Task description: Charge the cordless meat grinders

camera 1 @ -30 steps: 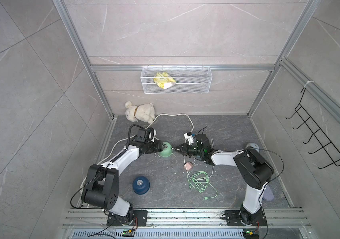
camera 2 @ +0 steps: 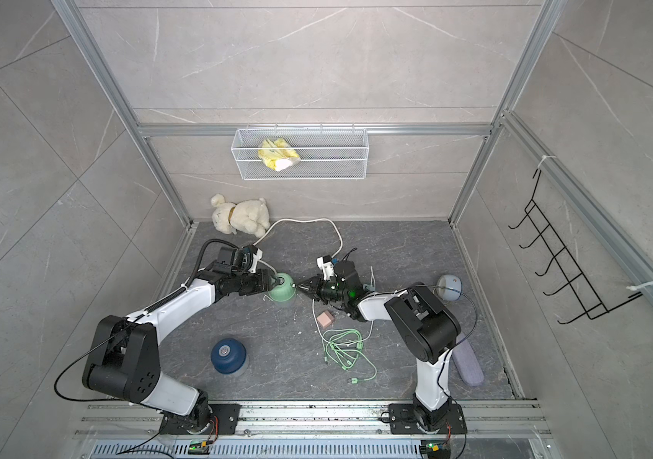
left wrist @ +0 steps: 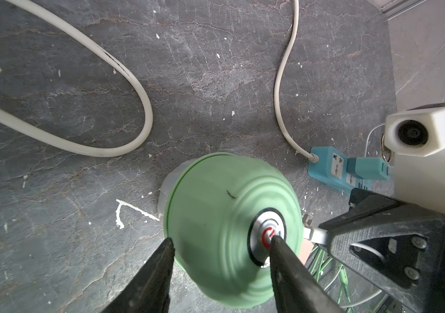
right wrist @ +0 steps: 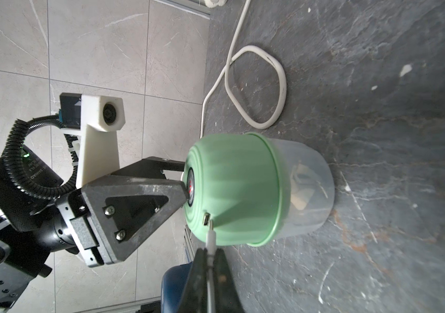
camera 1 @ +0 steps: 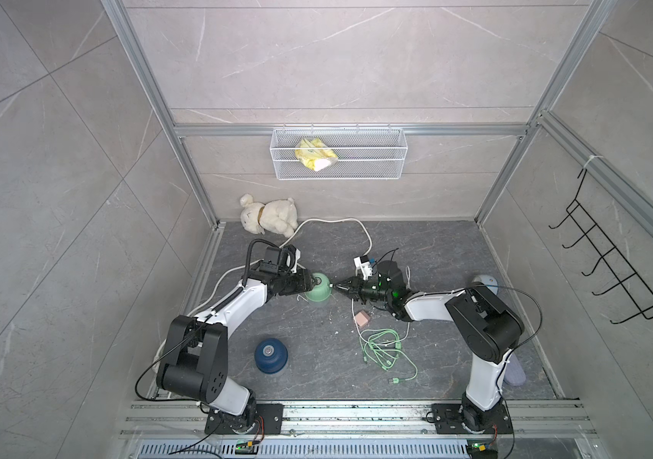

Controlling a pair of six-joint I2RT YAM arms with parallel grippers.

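The green meat grinder (right wrist: 238, 193), with a clear bowl, stands mid-floor between my grippers. My left gripper is at its lid, fingers spread round the top; whether they touch it I cannot tell. My right gripper is shut on a white cable plug (right wrist: 211, 239), whose metal tip is at the small port on the lid's side; whether it is inserted I cannot tell. A blue grinder (camera 1: 270, 355) stands at the front left. A teal power strip (left wrist: 332, 167) lies behind my right gripper.
Green cables (camera 1: 386, 352) and a pink block (camera 1: 361, 318) lie front centre-right. A white plush bear (camera 1: 268, 215) lies at the back left, near a loose white cord (camera 2: 303, 220). A grey-blue object (camera 2: 449, 286) and a lilac one (camera 2: 467, 359) are at the right.
My right gripper and its cable have shifted very slightly; otherwise the top left view looks the same.
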